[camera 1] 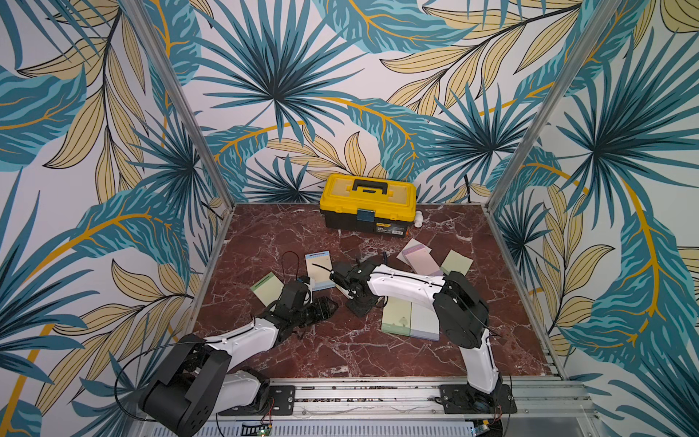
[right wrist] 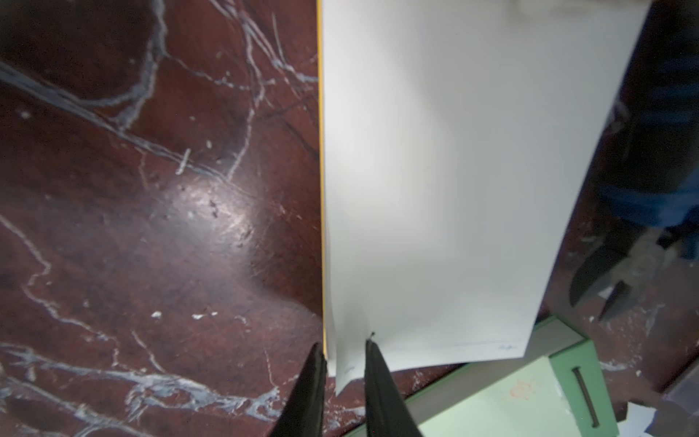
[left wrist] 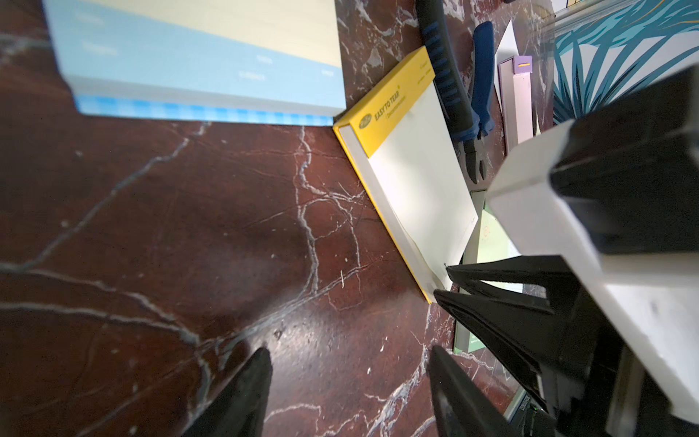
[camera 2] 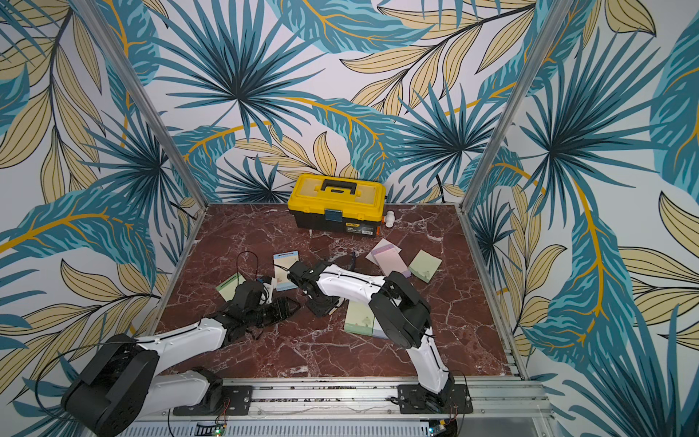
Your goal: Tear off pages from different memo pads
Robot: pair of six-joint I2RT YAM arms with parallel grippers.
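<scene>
A white memo pad with a yellow binding (left wrist: pixel 407 167) lies on the marble table. My right gripper is at its lower corner, fingers part open, one either side of the slightly lifted top-sheet corner (right wrist: pixel 342 375). My left gripper stands open over bare table beside that pad, nothing between its fingers. A blue-and-cream pad (left wrist: pixel 196 65) lies near it. A green pad, a pale blue-white pad, a pink pad (camera 1: pixel 422 260) and another green pad (camera 1: pixel 456 263) lie to the right; one more (camera 1: pixel 264 284) lies at far left.
Pliers with blue handles (left wrist: pixel 480 73) lie beside the white pad. A yellow toolbox (camera 1: pixel 367 200) stands at the back with a small white object (camera 2: pixel 389 217) beside it. The front left and far right of the table have free room.
</scene>
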